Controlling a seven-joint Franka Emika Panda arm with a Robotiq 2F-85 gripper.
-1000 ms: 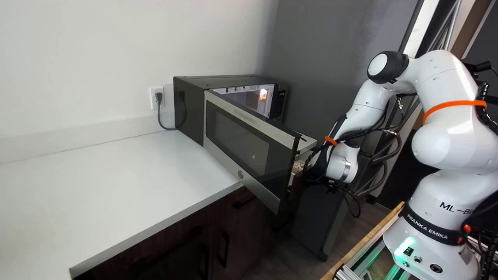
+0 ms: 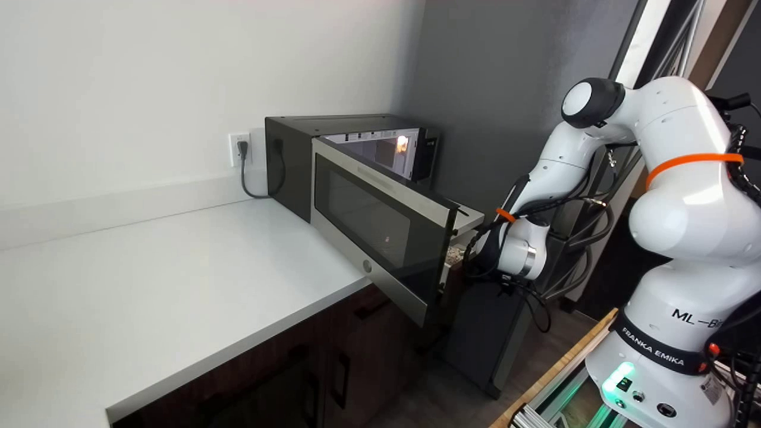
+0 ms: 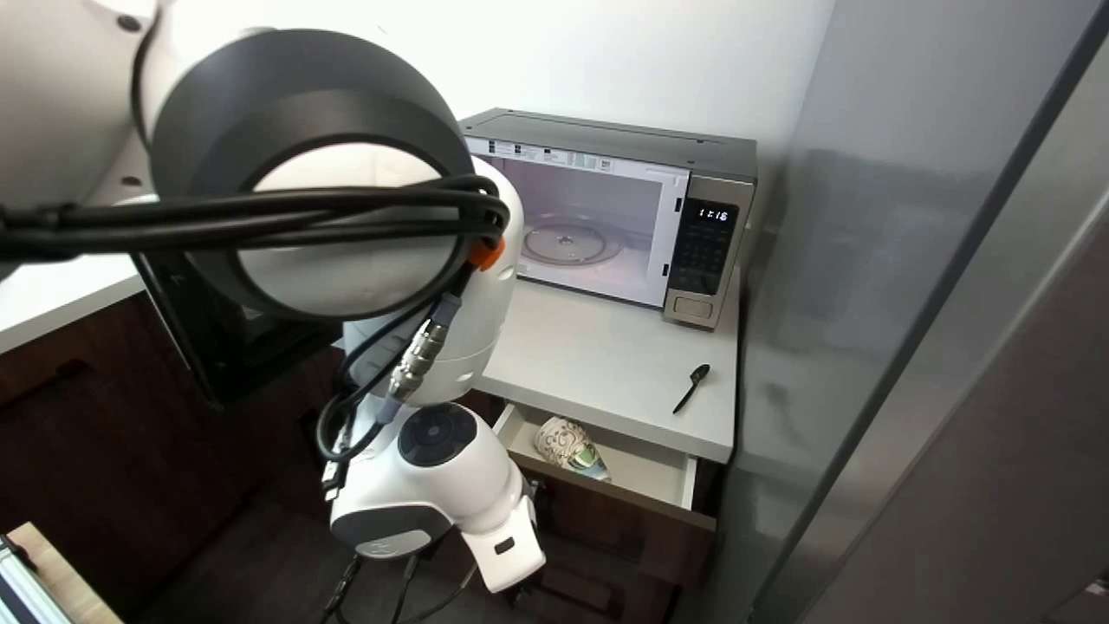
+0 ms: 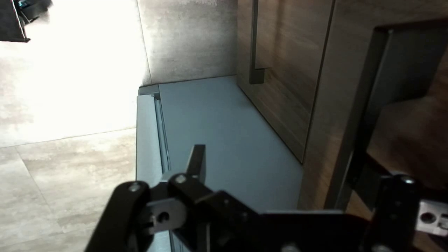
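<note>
In the wrist view my gripper is open, its dark fingers spread wide with nothing seen held between them. A wooden drawer front with a long dark handle (image 4: 363, 113) lies close by on the right of that view; whether a finger touches it I cannot tell. The pulled-out drawer (image 3: 650, 473) is below the counter, with a patterned cup (image 3: 569, 445) lying on its side inside. Above it stands a microwave (image 3: 717, 250), its door (image 2: 385, 221) swung wide open and its turntable empty. My fingers are hidden in both exterior views.
A black spoon (image 3: 692, 386) rests on the counter (image 3: 598, 343) near its right edge. A grey refrigerator (image 3: 832, 312) closes off the right side. The microwave door juts past the counter edge, near my arm (image 2: 524, 242). The long counter at left is clear.
</note>
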